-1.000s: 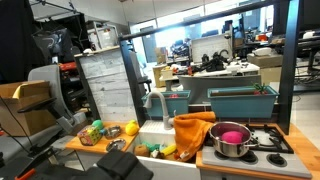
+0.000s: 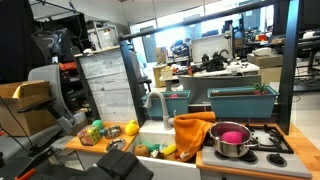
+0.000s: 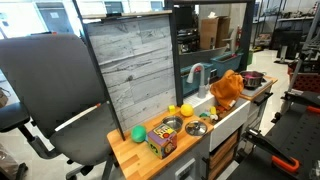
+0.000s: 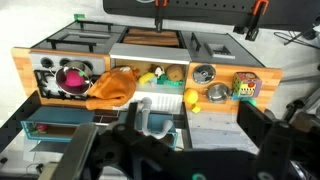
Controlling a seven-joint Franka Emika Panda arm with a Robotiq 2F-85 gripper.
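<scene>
My gripper hangs high above the kitchen counter in the wrist view, its two dark fingers wide apart with only the counter visible between them. On the stove at one end stands a metal pot (image 2: 233, 139) with a pink thing (image 2: 232, 135) inside. An orange cloth (image 2: 193, 130) is draped beside the sink, where a grey faucet (image 2: 164, 108) rises. Several small food-like items, among them a yellow one (image 2: 168, 149), lie in the sink. At the other end are a colourful box (image 3: 164, 140), a green round thing (image 3: 138, 133) and metal bowls (image 3: 196, 129).
Blue bins (image 2: 242, 105) line the shelf behind the counter. A white wood-look panel (image 3: 132, 71) stands upright behind the box end. An office chair (image 3: 65, 100) is close to that side. A black bar with orange clamps (image 3: 284, 162) runs along the front.
</scene>
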